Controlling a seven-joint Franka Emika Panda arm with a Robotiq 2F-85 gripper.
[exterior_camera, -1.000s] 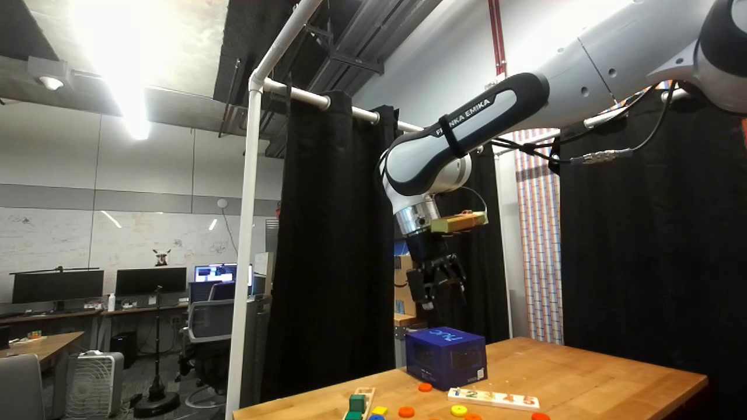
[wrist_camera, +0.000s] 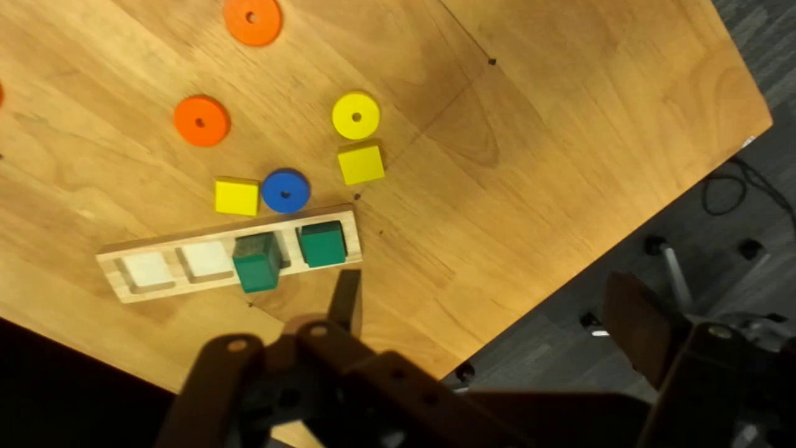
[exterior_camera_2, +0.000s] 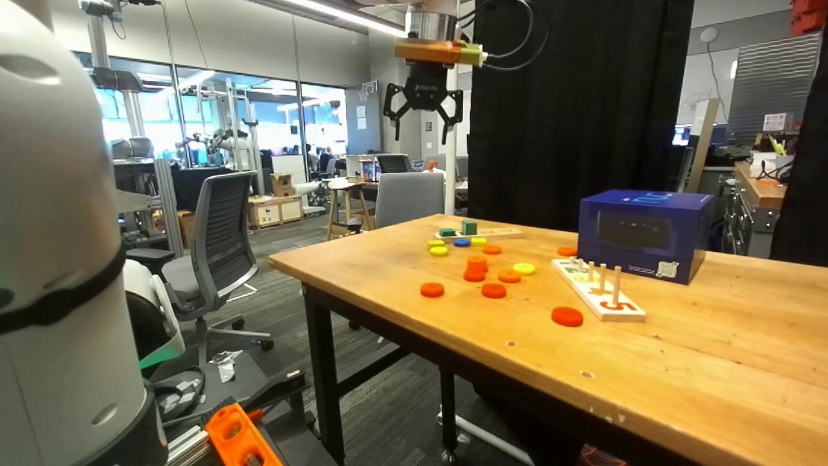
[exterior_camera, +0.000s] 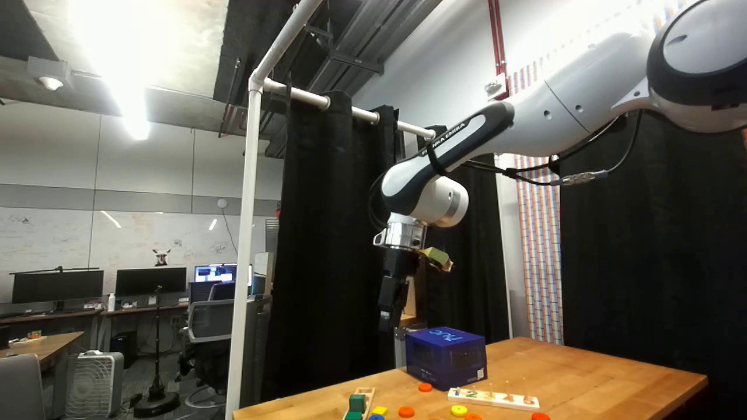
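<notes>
High over the far end of the table, my gripper [exterior_camera_2: 421, 131] stands open, its fingers wide apart with nothing between them. A wooden tray [wrist_camera: 153, 296] with square recesses lies below; two green blocks, one tall [wrist_camera: 257, 262] and one lower [wrist_camera: 323, 245], sit in or on it at one end, and two recesses are empty. Beside it lie yellow squares [wrist_camera: 361, 165], a blue ring [wrist_camera: 285, 191], a yellow ring [wrist_camera: 356, 116] and orange rings [wrist_camera: 202, 121]. A numbered board with pegs [exterior_camera_2: 603, 288] rests farther along, its pegs bare.
A dark blue box [exterior_camera_2: 645, 235] stands behind the numbered board. More orange rings [exterior_camera_2: 494, 290] are scattered over the tabletop, two of them stacked. The table's corner [wrist_camera: 757, 119] shows at right in the wrist view. The near right of the table is clear.
In exterior view 1 the arm has swung left, and the gripper has turned and now appears edge-on. The things on the table have not moved.
</notes>
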